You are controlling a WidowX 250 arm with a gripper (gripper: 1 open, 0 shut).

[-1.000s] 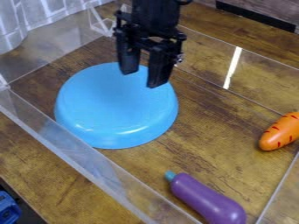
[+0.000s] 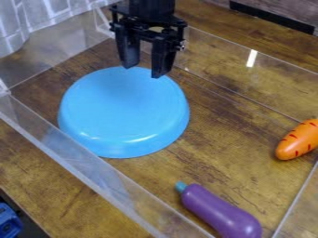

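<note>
The black gripper (image 2: 143, 53) hangs at the top centre, just behind and above the rear edge of a large blue round disc (image 2: 123, 113) lying on the wooden floor of a clear-walled bin. Its two fingers stand apart, with nothing visible between them. An orange carrot (image 2: 296, 139) lies at the right, and a purple eggplant (image 2: 218, 211) with a blue tip lies at the bottom right.
Clear plastic walls (image 2: 74, 163) run along the left, front and right. Bare wood (image 2: 230, 112) lies between the disc and the carrot. A blue object (image 2: 7, 223) sits outside at the bottom left.
The gripper has moved back, toward the top of the view, and slightly to the left. The disc, carrot and eggplant have not moved.
</note>
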